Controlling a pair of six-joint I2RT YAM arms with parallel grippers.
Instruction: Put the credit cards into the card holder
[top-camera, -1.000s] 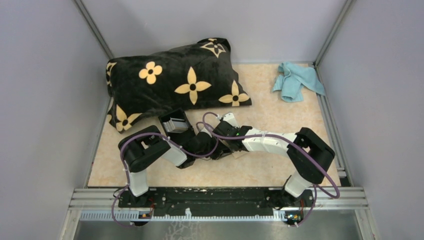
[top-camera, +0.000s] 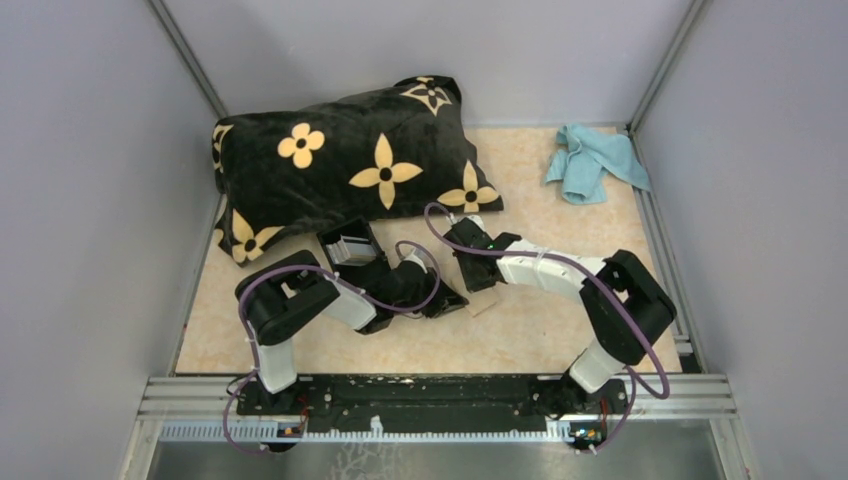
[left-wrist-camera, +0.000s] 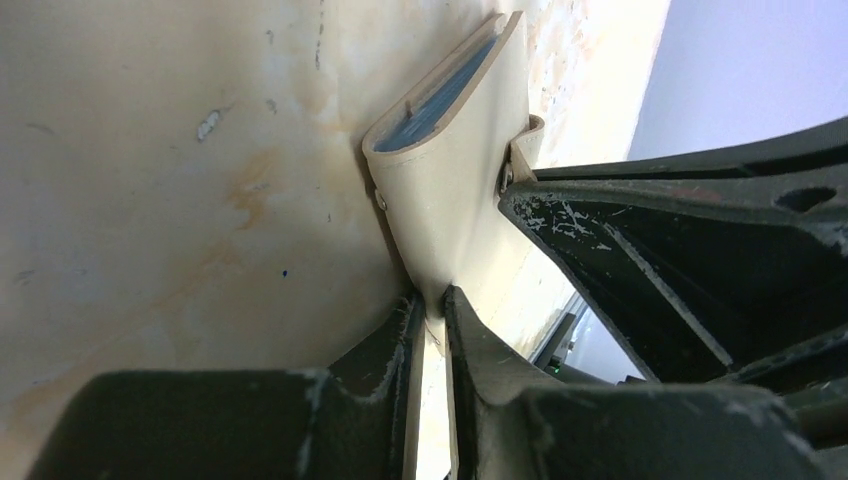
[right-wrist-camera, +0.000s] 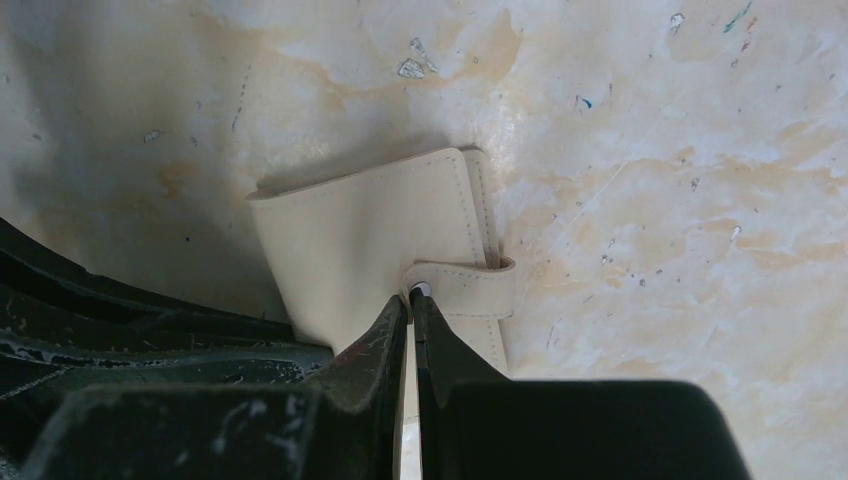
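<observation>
The beige card holder stands slightly open at its far end in the left wrist view, clear bluish sleeves showing inside. My left gripper is closed around its lower edge, with beige material between the fingers. In the right wrist view the holder looks folded, its strap lying across the cover. My right gripper is shut at the strap's end, beside the metal snap; whether it pinches the strap is unclear. From above, cards lie in a black box behind the left arm.
A black flowered pillow fills the back left. At the back right lies a light blue cloth. Both arms meet closely around the holder; the table to the front right is bare.
My right gripper has moved a little to the right, uncovering more of the holder in the top view. The left arm is nearly still, its tip slightly farther right.
</observation>
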